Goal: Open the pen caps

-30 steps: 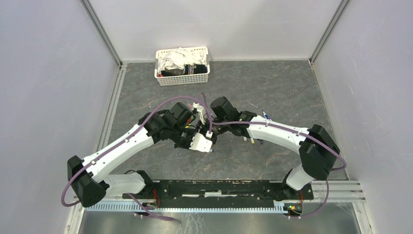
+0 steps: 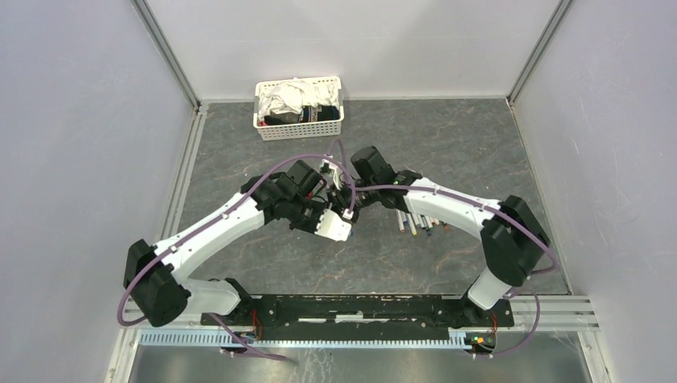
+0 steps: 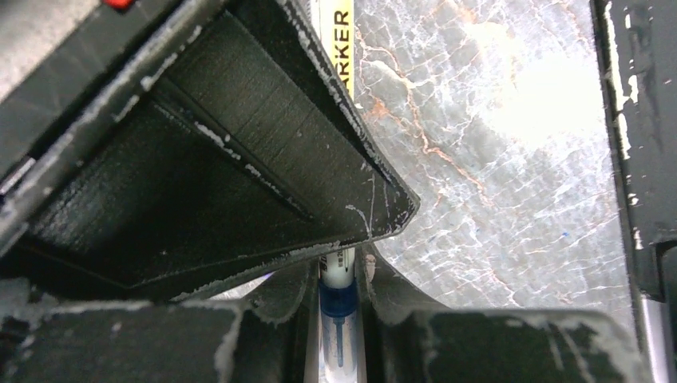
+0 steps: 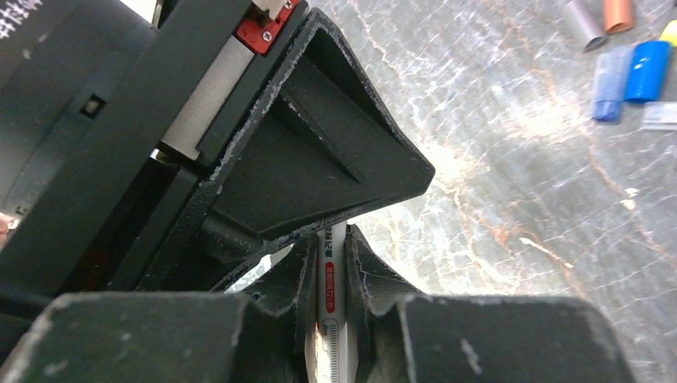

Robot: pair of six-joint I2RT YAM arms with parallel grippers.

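Note:
In the left wrist view my left gripper is shut on a slim white marker (image 3: pixel 338 271) with a blue band and a clear cap (image 3: pixel 339 339) below it. In the right wrist view a white barrel with red print (image 4: pixel 330 291) lies between the fingers of my right gripper. How firmly those fingers touch it does not show. From above, the two grippers meet near the table's middle, and the arms hide what is between them. Whether both wrist views show one and the same marker, I cannot tell.
Several markers (image 2: pixel 413 223) lie under the right forearm. Coloured caps, including a blue one (image 4: pixel 648 70), show in the right wrist view. The marker (image 3: pixel 343 36) in my left gripper has a yellow label. The white basket (image 2: pixel 302 130) with cloth stands at the back.
Both arms have moved slightly, away from the bases and a little to the right. More of the markers under the right forearm show, while a blue-ended one beyond it is now covered.

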